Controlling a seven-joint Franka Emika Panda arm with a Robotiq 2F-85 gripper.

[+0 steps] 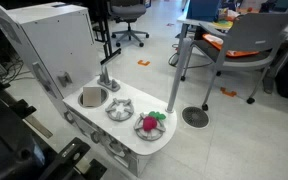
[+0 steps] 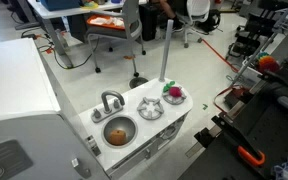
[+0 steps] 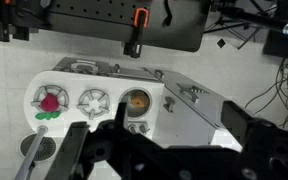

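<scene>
My gripper is open in the wrist view, its black fingers spread wide with nothing between them. Beyond them lies a white toy kitchen counter with a round sink and two grey burners. Something brownish sits in the sink; a pale square face shows at the same place in exterior view 1, and what it is I cannot tell. A pink-red toy with a green part rests on the outer burner. The inner burner is bare.
A faucet rises beside the sink, near a tall white cabinet. By the burner end stands a grey post. A dark table borders the counter's front side. Chairs stand farther back; open floor lies between.
</scene>
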